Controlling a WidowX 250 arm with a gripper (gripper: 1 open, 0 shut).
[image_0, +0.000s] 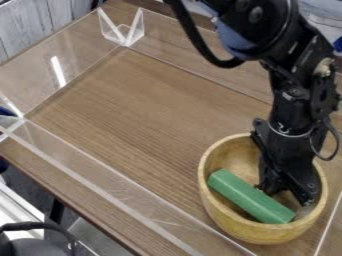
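A wooden bowl (218, 215) sits at the lower right of the table. Inside it lies a green rectangular block (249, 197), angled from upper left to lower right. My black gripper (291, 182) reaches down into the right side of the bowl, beside the block. Its fingertips are dark and partly hidden; I cannot see anything held between them.
The wooden table (127, 100) is largely bare to the left and behind the bowl. Clear plastic edging runs along the left and front, with a clear angular piece (122, 32) at the back left. A black object is at the bottom left.
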